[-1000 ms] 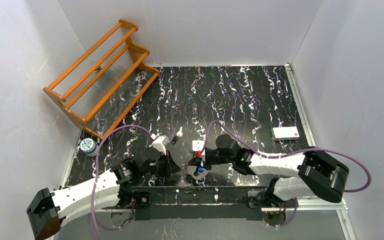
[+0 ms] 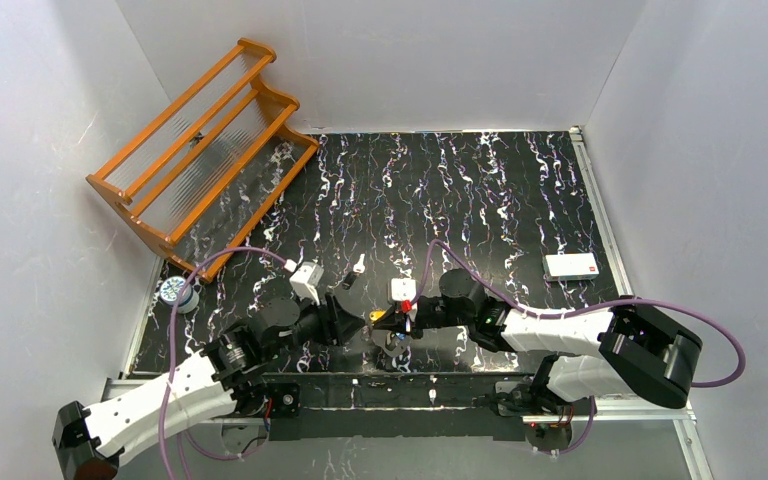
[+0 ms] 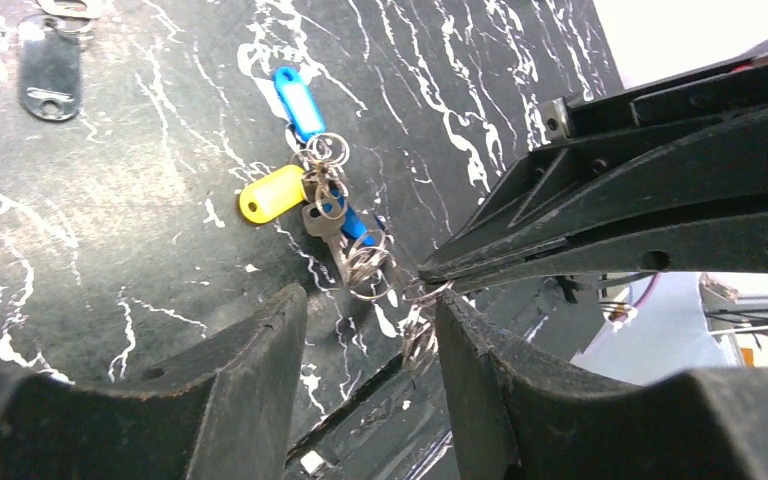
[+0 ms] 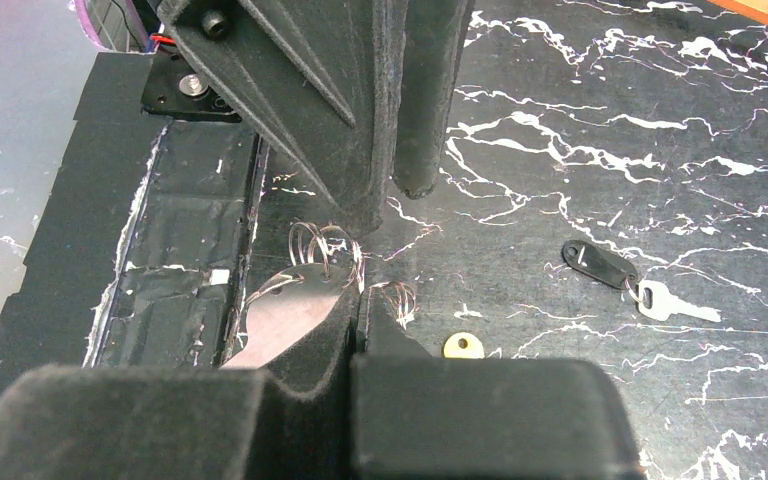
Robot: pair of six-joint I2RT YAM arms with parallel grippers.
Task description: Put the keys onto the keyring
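In the left wrist view a bunch of thin metal rings (image 3: 365,260) carries a blue tag (image 3: 300,103), a yellow tag (image 3: 272,194) and a key (image 3: 326,222). My right gripper is shut on a thin ring at the end of this bunch; more rings dangle below its tips. Open and empty, my left gripper has its fingers spread near the rings. In the right wrist view, a flat pale metallic piece (image 4: 295,315) with rings (image 4: 325,245) shows beside the right fingers. A separate key (image 4: 675,303) with a black tag (image 4: 602,263) lies on the table.
A wooden rack (image 2: 210,150) stands at the back left, with a small round tin (image 2: 178,293) near its front end. On the right lies a white box (image 2: 570,266). The far middle part of the dark marbled table (image 2: 440,200) is clear.
My left gripper has opened and turned, its wrist shifting slightly left and away from the table's front. The right gripper moved slightly right; the yellow tag shows more now.
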